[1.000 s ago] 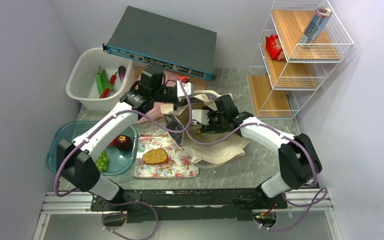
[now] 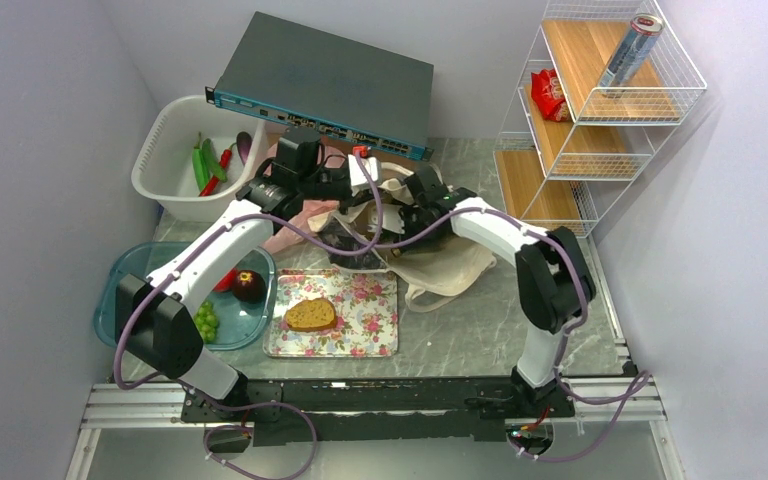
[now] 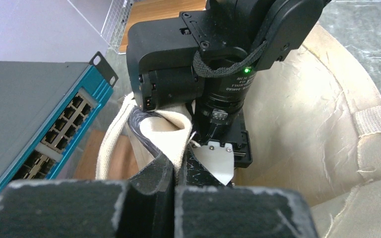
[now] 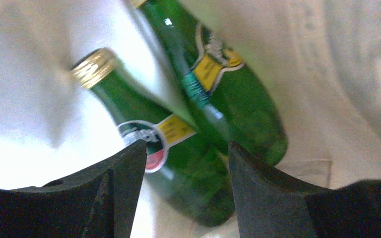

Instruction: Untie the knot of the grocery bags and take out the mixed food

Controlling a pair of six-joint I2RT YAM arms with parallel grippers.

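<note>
A beige canvas bag (image 2: 440,270) lies open in the middle of the counter. My left gripper is shut on the bag's rim, beside the strap, where the cloth is bunched. My right gripper is down inside the bag, open, its fingertips over two green glass bottles (image 4: 188,183) that lie on the pale lining. In the top view both grippers are mostly hidden by their arms and the bag.
A floral tray (image 2: 340,340) with bread is in front, a teal bin (image 2: 130,270) and white basket (image 2: 160,165) at left, a network switch (image 2: 325,70) behind, a wire rack (image 2: 600,120) at back right. Bare counter lies right of the bag.
My right arm has moved up and leftward toward the back of the bag. The bag's front flap and strap have shifted right, off the tray. The left arm is nearly still.
</note>
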